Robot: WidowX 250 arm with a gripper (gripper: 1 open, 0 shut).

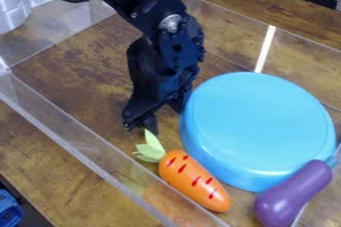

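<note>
The black robot arm reaches down from the top left, and its gripper (158, 116) is low over the wooden floor, just left of a large light-blue round object (258, 123). Its fingertips are dark against dark wood, so how the fingers stand is unclear. Just below the gripper lies a toy carrot (192, 178), orange with red marks and pale green leaves pointing up toward the gripper. A purple toy eggplant (290, 194) lies at the lower right, against the blue object.
A clear plastic wall (83, 147) runs diagonally along the lower left, with a blue item (8, 211) outside it. The wooden floor left of the gripper is bare. A thin white strip (265, 49) lies at the upper right.
</note>
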